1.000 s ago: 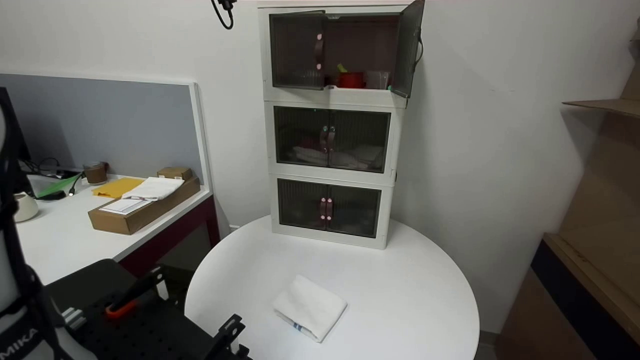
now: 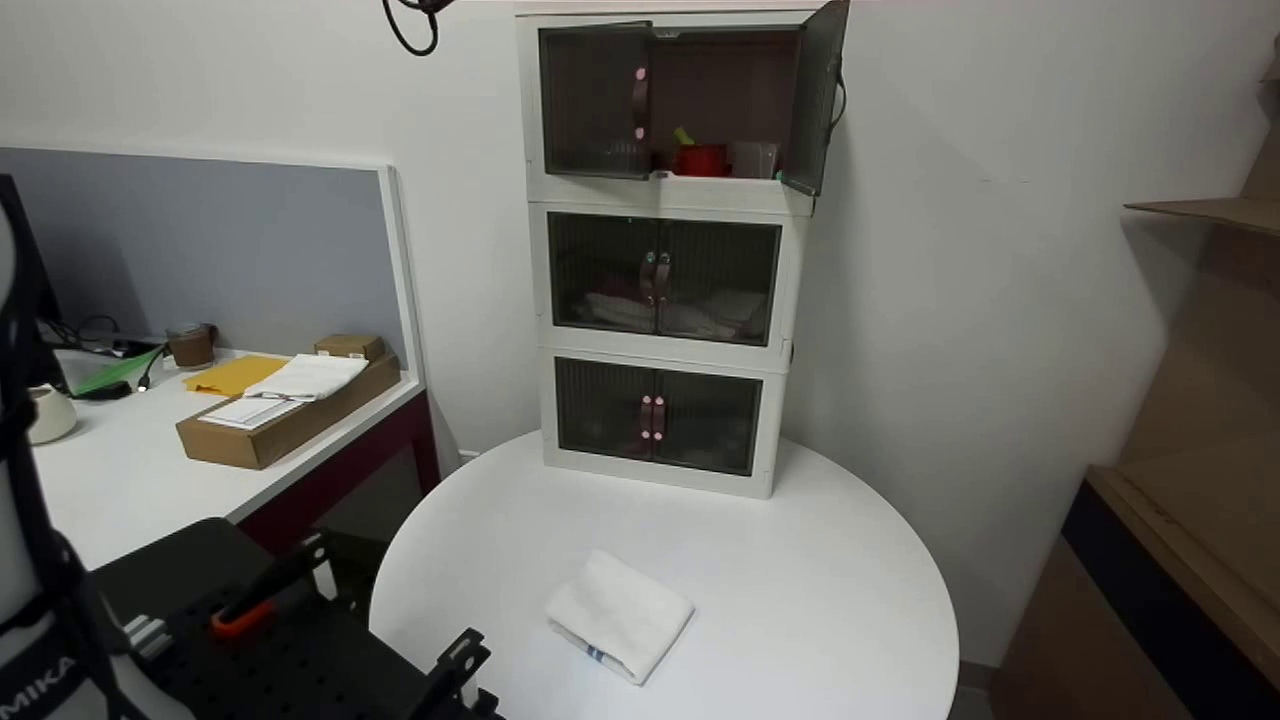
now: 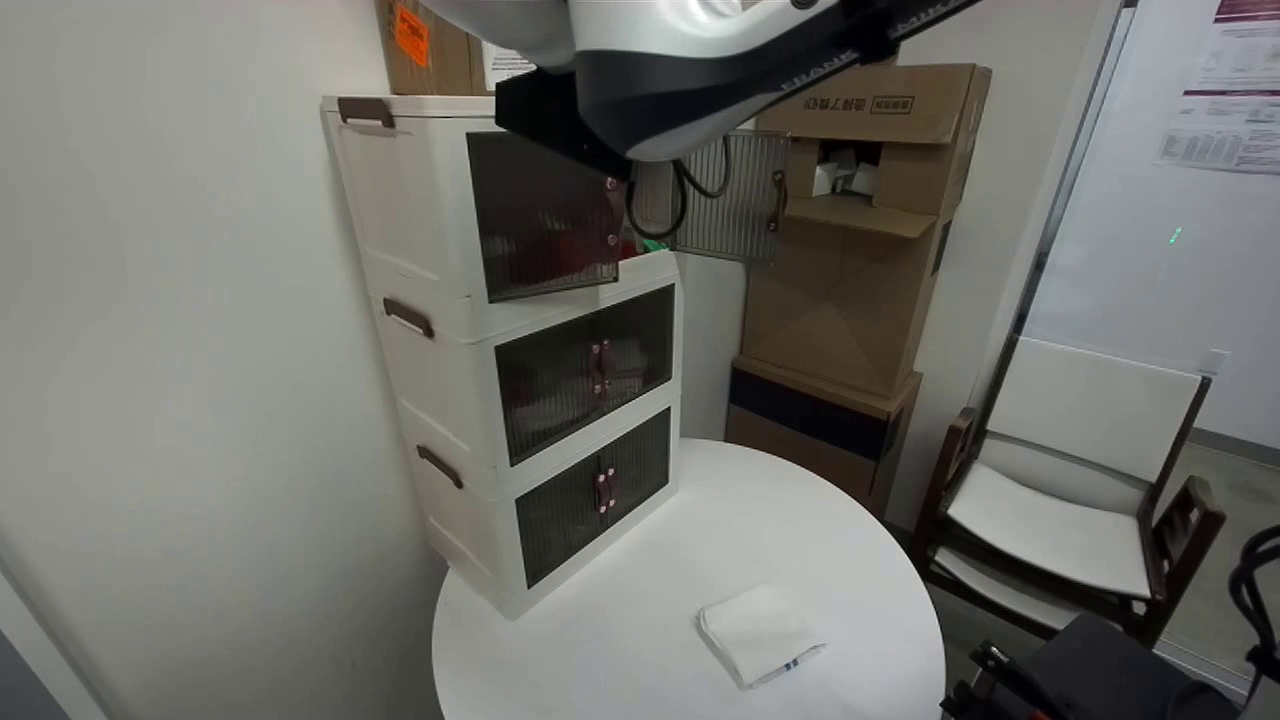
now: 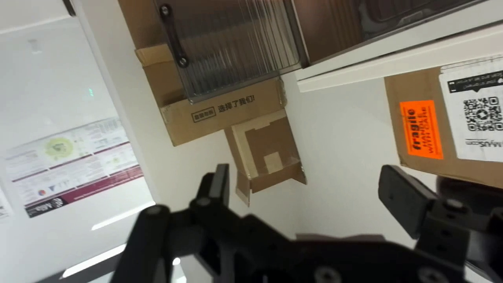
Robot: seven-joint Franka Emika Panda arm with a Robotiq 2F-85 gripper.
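In the wrist view my gripper is open, its two black fingers wide apart with nothing between them. It is high up beside the stacked white cabinet (image 2: pixel 534 276). The cabinet's top right door (image 2: pixel 819 102) stands swung out, and the top left door (image 2: pixel 594 102) is slightly ajar. Inside the top compartment are a red container (image 2: pixel 702 161) and a clear cup (image 2: pixel 755 160). The middle doors (image 2: pixel 663 276) and bottom doors (image 2: pixel 657 416) are closed, with cloths showing dimly behind the middle ones. A folded white towel (image 2: pixel 620 614) with blue stripes lies on the round table.
The round white table (image 2: pixel 828 564) is clear around the towel. Cardboard boxes (image 3: pixel 828 288) stand beyond the open door. Another box (image 3: pixel 434 54) sits on top of the cabinet. At left, a desk (image 2: pixel 114 492) holds boxes and papers.
In exterior view 1 the dangling cable at the top has shifted left and slightly up, so the arm has moved. The cabinet doors and towel look unchanged.
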